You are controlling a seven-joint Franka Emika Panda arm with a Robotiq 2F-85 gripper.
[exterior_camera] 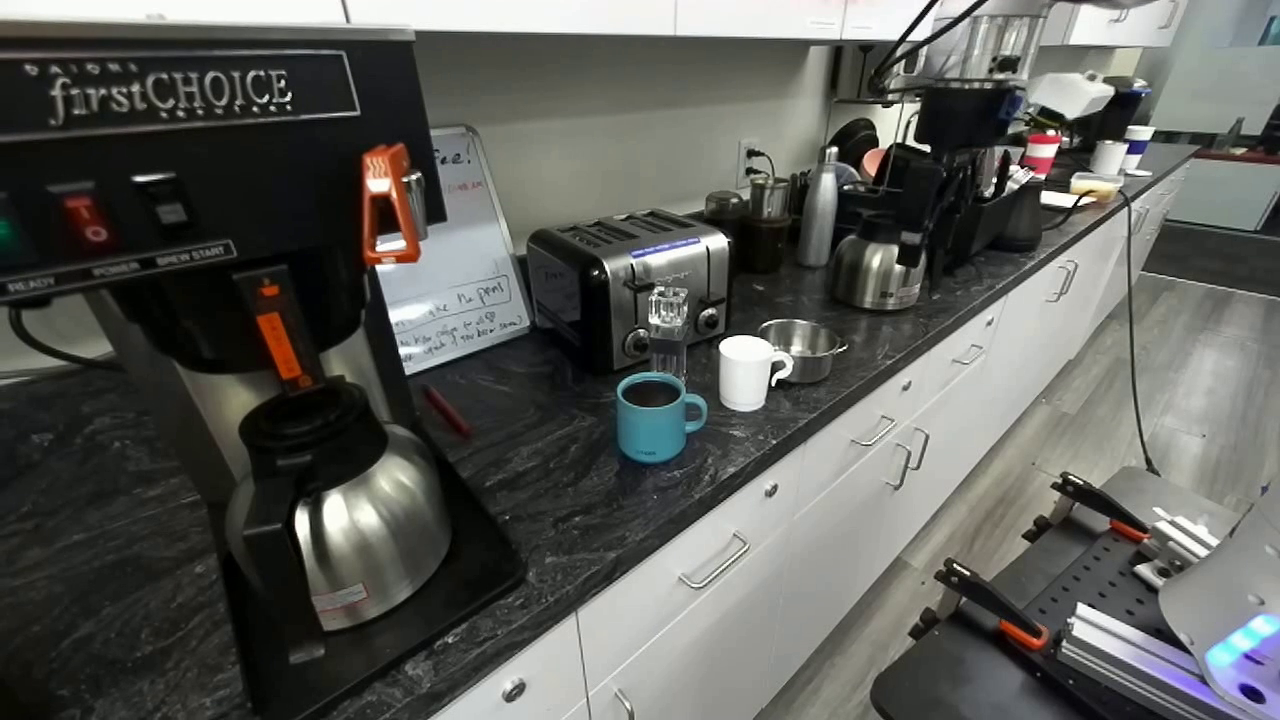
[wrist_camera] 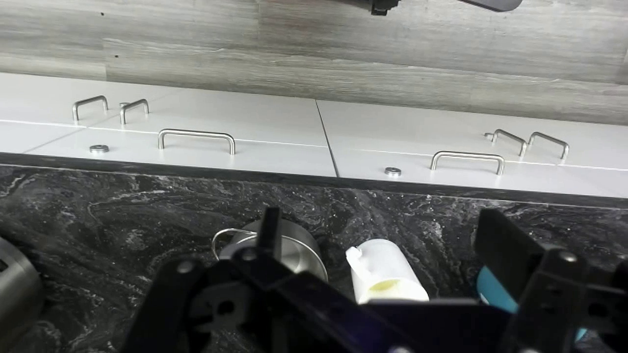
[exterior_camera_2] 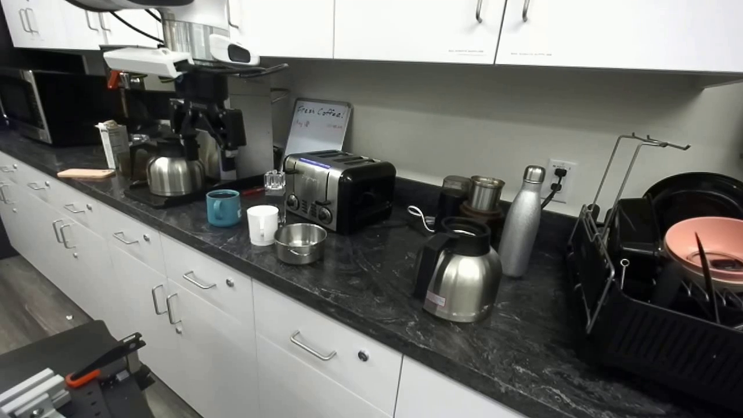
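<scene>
My gripper (exterior_camera_2: 209, 154) hangs above the counter, pointing down and open, with nothing held. Its fingers are spread wide in the wrist view, and between and beyond them shows a white mug (wrist_camera: 385, 264) with a little yellowish colour inside. Beside that mug, a small steel pot (wrist_camera: 303, 250) is partly covered by one finger (wrist_camera: 269, 232). Most of the teal mug (wrist_camera: 494, 288) is hidden behind the other finger (wrist_camera: 506, 253). Exterior view 1 shows the teal mug (exterior_camera: 651, 420) upright with dark contents, the white mug (exterior_camera: 746, 374) and the pot (exterior_camera: 813, 350) in a row.
A clear glass object (exterior_camera: 668, 330) stands between the mugs and the toaster (exterior_camera: 630, 282). One steel carafe (exterior_camera_2: 463, 275) and a bottle (exterior_camera_2: 520, 226) stand farther along; another carafe (exterior_camera: 372, 522) sits under the coffee maker. A dish rack (exterior_camera_2: 655, 355) fills the far end. Bare counter (exterior_camera_2: 348, 296) lies beside the pot.
</scene>
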